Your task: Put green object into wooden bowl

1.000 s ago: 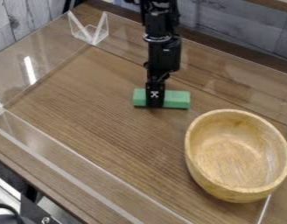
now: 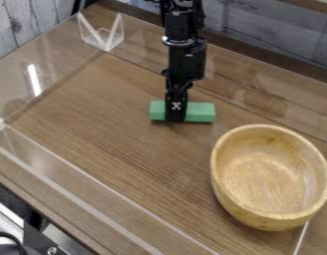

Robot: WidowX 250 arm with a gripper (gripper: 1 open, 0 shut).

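Observation:
The green object [image 2: 199, 112], a small flat block, is on the wooden table left of and behind the bowl. From the top of the view a black arm reaches down, and my gripper [image 2: 177, 108] is at the block, covering part of its left half. Green shows on both sides of the dark fingers. Whether they are closed on it cannot be made out at this size. The wooden bowl [image 2: 230, 159] stands at the right, round and pale, with its inside empty.
A white wire-like stand [image 2: 103, 34] is at the back left. Bare tabletop [image 2: 93, 125] spreads to the left and front. Dark items, partly cut off, are at the bottom left corner beyond the table edge.
The gripper and the green block have shifted very slightly, by a few pixels at most. The bowl has stayed in place.

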